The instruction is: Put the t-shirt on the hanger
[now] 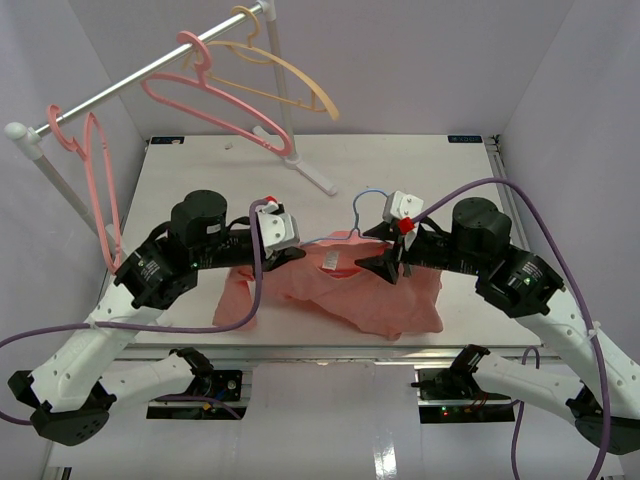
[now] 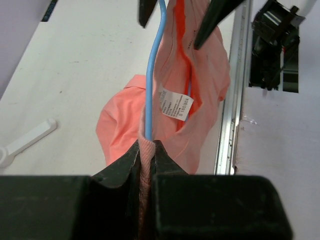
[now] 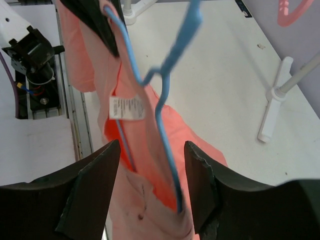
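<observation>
The salmon t-shirt hangs draped over the front of the table, white label inside its collar. A blue hanger runs through the neckline, hook upward. My left gripper is shut on shirt fabric and the hanger's end, as the left wrist view shows. My right gripper stands open beside the hanger's other side; in the right wrist view the blurred hanger and shirt pass between its fingers.
A white rail at back left holds pink and tan hangers, on a white foot. The table is clear at back right.
</observation>
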